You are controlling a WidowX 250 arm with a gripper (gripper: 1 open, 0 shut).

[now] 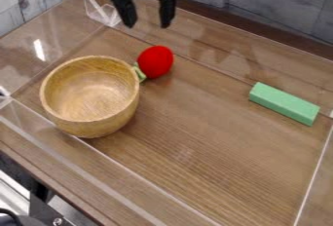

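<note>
The robot's gripper (144,6) is at the top centre of the view, dark and blurred, with two finger-like parts hanging down; whether it is open or shut is unclear. Below it and slightly right, apart from it, a red round object (155,61) rests on the wooden table (221,152). A small light-green item (138,73) lies against its lower left, partly hidden. A large tan bowl (90,96) stands at the left of the table, just below-left of the red object.
A green rectangular block (283,104) lies at the right. The front right of the table is clear. The table's edge runs along the left and right sides.
</note>
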